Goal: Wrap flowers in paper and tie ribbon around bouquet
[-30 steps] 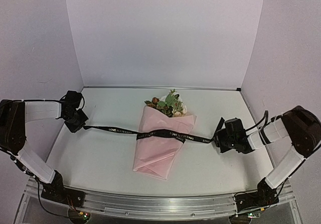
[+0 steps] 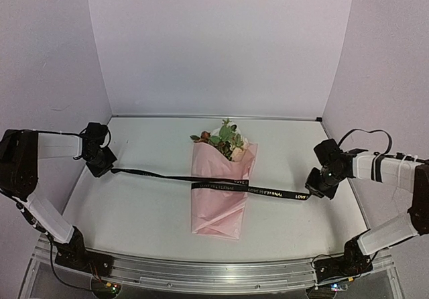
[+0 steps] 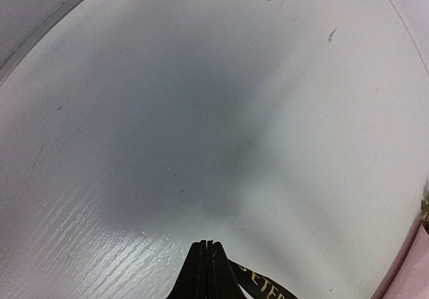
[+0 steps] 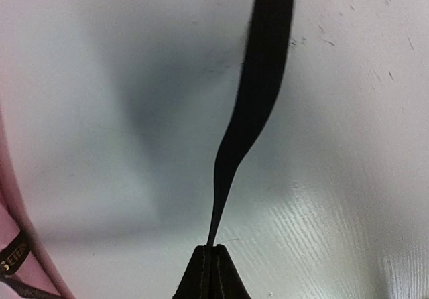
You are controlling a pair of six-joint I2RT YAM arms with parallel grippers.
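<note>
A bouquet of fake flowers in pink wrapping paper lies in the middle of the table, flowers toward the back. Black ribbon with gold lettering crosses the wrap in two strands and stretches out to both sides. At the left, my left gripper is shut on one end; in its wrist view the ribbon emerges beside the closed fingertips. On the right side my right gripper is shut on the other part, and a loose tail of ribbon runs from its fingertips. How the strands meet underneath is hidden.
The white table is bare on both sides of the bouquet. Walls stand at the left, right and back, and a metal rail runs along the front edge.
My right gripper has moved right and the ribbon has drawn straight and taut. The wrap narrowed at the middle, and the bouquet turned more upright. The left gripper has barely moved.
</note>
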